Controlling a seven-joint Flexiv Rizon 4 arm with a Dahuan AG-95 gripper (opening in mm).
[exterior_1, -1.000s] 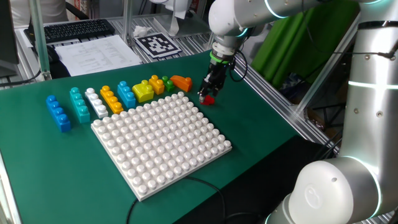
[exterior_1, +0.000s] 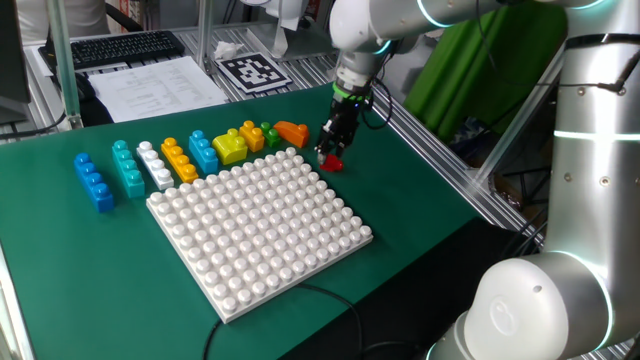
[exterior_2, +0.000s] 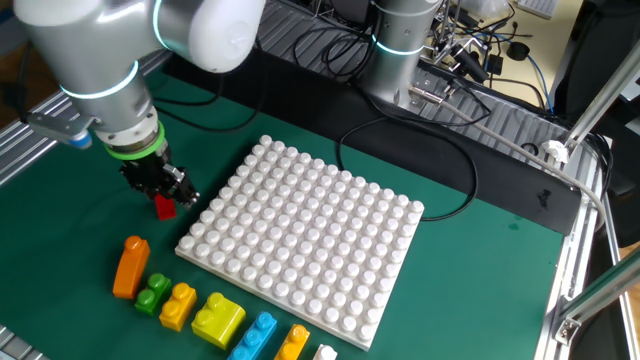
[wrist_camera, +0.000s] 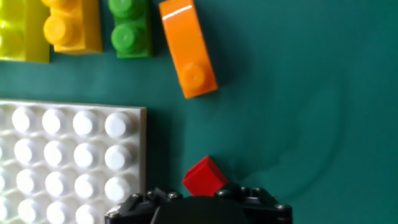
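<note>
A small red brick (wrist_camera: 205, 177) lies just off one corner of the white studded baseplate (wrist_camera: 74, 108). My gripper (exterior_1: 326, 152) points down right at that brick, near the table surface. In the wrist view its dark upper parts fill the bottom edge and cover part of the red brick. From the second exterior view, the gripper (exterior_2: 178, 192) stands close over the red brick (exterior_2: 165, 207). Its fingertips are too small and hidden to show whether they grip the brick or only stand beside it.
An orange brick (wrist_camera: 189, 53), a green brick (wrist_camera: 132, 28), a yellow-orange brick (wrist_camera: 81, 25) and several others form a row along one side of the baseplate. Cables (exterior_2: 470, 170) lie at its opposite side. Bare green table surrounds the red brick's outer side.
The arm has shifted slightly leftward in the first exterior view, the gripper staying close to the red brick. The baseplate and the row of bricks have not moved.
</note>
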